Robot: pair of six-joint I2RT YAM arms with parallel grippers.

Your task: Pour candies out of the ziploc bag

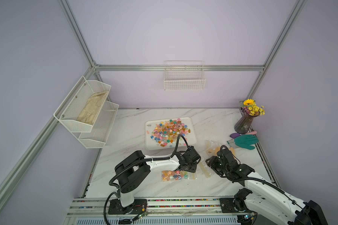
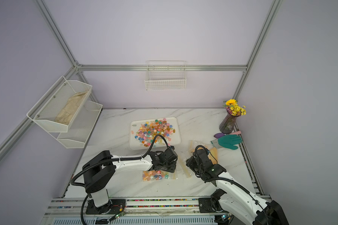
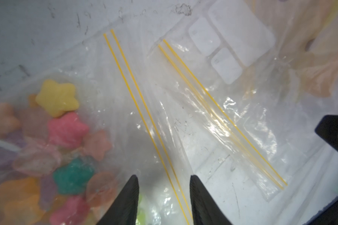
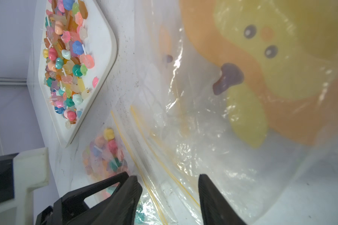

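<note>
A clear ziploc bag of colourful candies (image 3: 69, 131) lies flat on the table, its yellow zip strip across the left wrist view. My left gripper is open above this bag's zip end, its fingertips on either side of the strip, holding nothing. To the right lies a second clear bag (image 4: 214, 150) with an orange and yellow print and its own yellow zip. Over that bag my right gripper stands open, nothing between its fingers. A white tray (image 1: 150, 144) behind the arms bears a spread of loose candies (image 1: 169, 131).
At the right edge are a teal glove (image 1: 246, 141) and a vase of flowers (image 1: 244, 123). White wire racks (image 1: 90, 116) stand on the left. Bare table shows left and right of the tray.
</note>
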